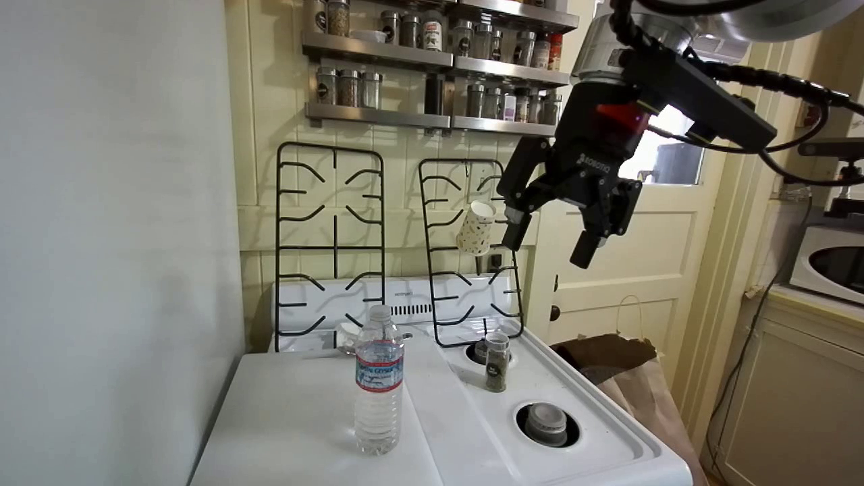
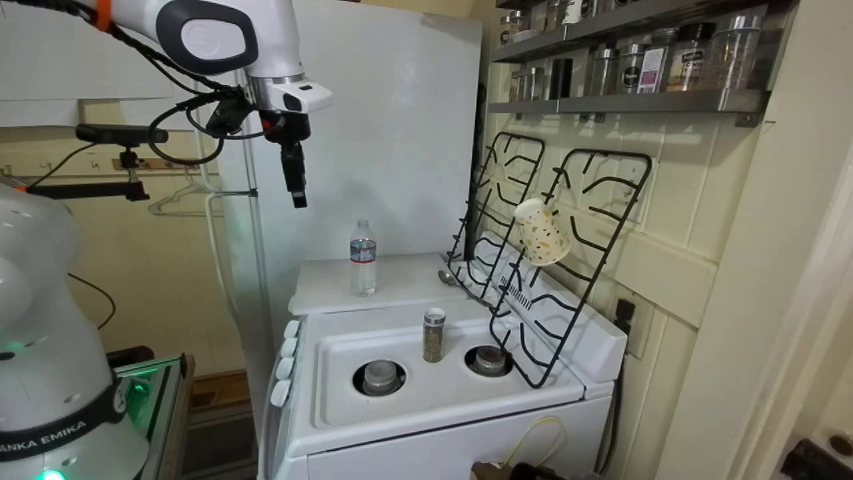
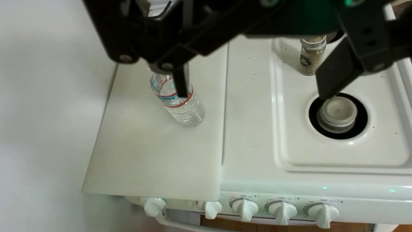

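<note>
My gripper [image 1: 549, 250] hangs high above the stove, open, with its two fingers wide apart and nothing held between them. Upright on the white board at the stove's left stands a clear water bottle [image 1: 379, 389] with a blue and red label. A spice jar [image 2: 433, 336] is standing between the two uncovered burners. On a prong of the right-hand burner grate [image 2: 608, 240] hangs a speckled paper cup [image 2: 544, 233], tilted. In the wrist view, a finger partly covers the upper part of the bottle [image 3: 184, 110], and the spice jar [image 3: 312, 58] shows near the other finger.
A second grate [image 1: 330, 247] leans upright at the back left. Wall shelves [image 1: 381, 116] full of jars are behind the stove. A tall white surface [image 2: 384, 144] borders the left side. The front of the white board [image 3: 154, 162] is clear.
</note>
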